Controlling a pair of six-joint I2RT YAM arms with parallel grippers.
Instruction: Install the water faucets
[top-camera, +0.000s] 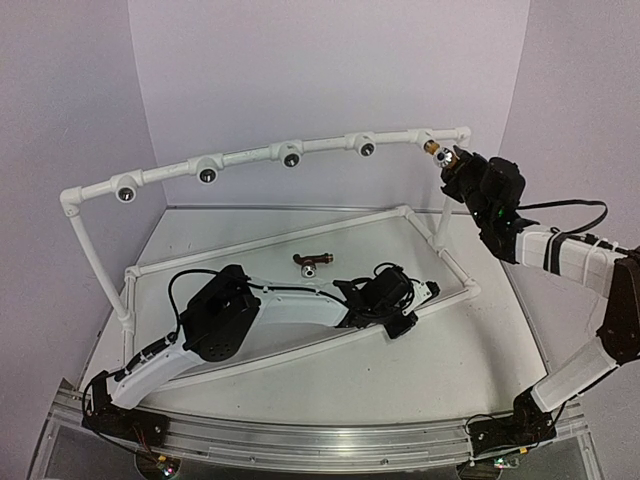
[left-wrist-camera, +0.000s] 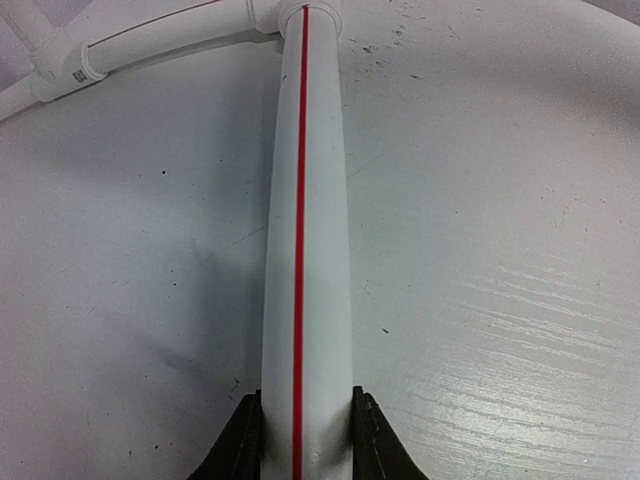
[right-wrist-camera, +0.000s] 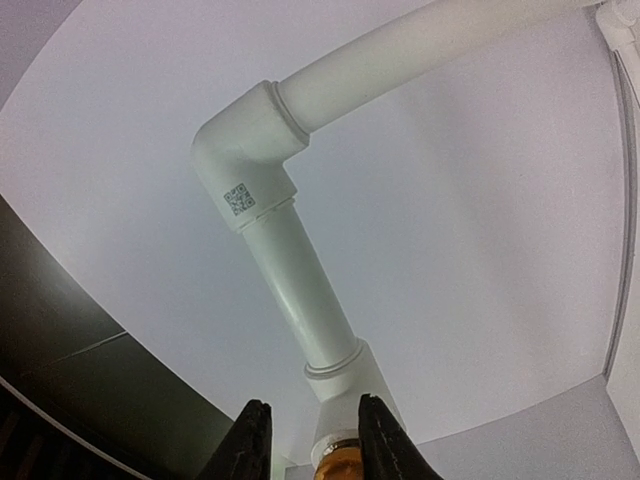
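Observation:
In the top view, a brass-and-chrome faucet (top-camera: 432, 147) sits at the rightmost tee of the raised white pipe (top-camera: 325, 144). My right gripper (top-camera: 450, 165) is at this faucet. In the right wrist view, its brass part (right-wrist-camera: 340, 464) lies against the right finger, with a gap beside the left finger; the lower part is cut off, so the grip is unclear. My left gripper is shut on the white lower frame pipe (left-wrist-camera: 325, 250), a finger touching each side. Another brass faucet (top-camera: 312, 262) lies loose on the floor inside the frame.
Several dark-mouthed tees (top-camera: 290, 155) line the raised pipe to the left. The white floor (top-camera: 420, 370) in front of the frame is clear on the right. My left arm (top-camera: 295, 307) lies low across the frame's front.

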